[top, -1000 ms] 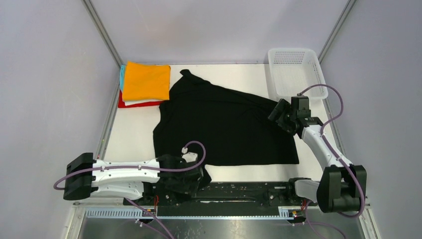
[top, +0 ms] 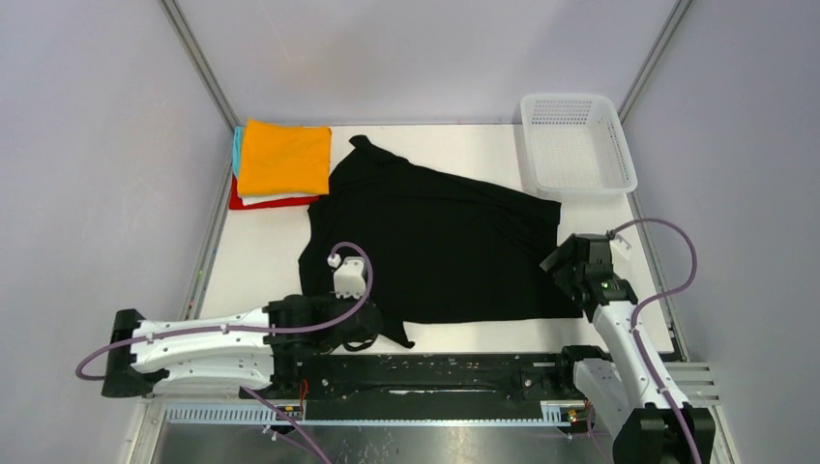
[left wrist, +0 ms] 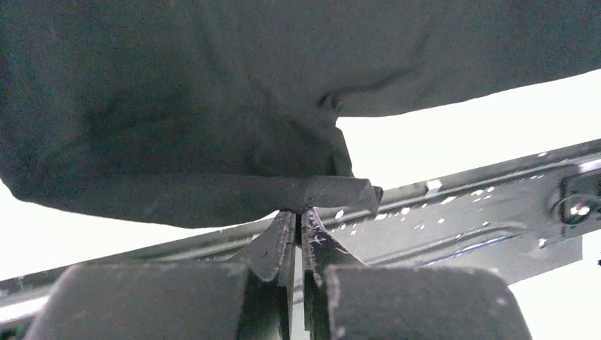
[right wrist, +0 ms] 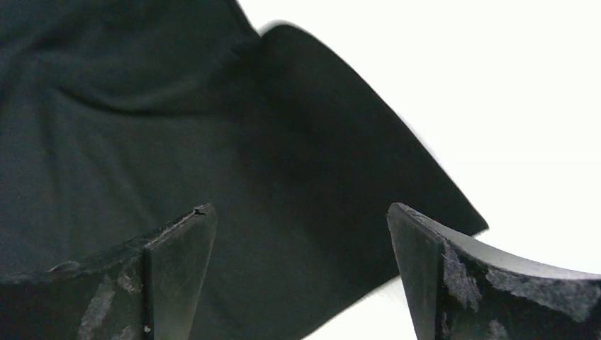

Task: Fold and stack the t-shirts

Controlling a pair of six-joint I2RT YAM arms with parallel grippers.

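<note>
A black T-shirt lies spread across the table. In the left wrist view my left gripper is shut at the edge of the shirt's near-left sleeve, fabric at its tips. My right gripper is open above a corner of the black shirt, at its right end in the top view. A stack of folded shirts, orange on top with white, red and blue below, sits at the back left.
An empty white basket stands at the back right. Bare white table shows left of the shirt and along the front edge. Walls border both sides.
The left arm has moved back and left from the front edge; the right gripper has moved toward the front along the shirt's right side.
</note>
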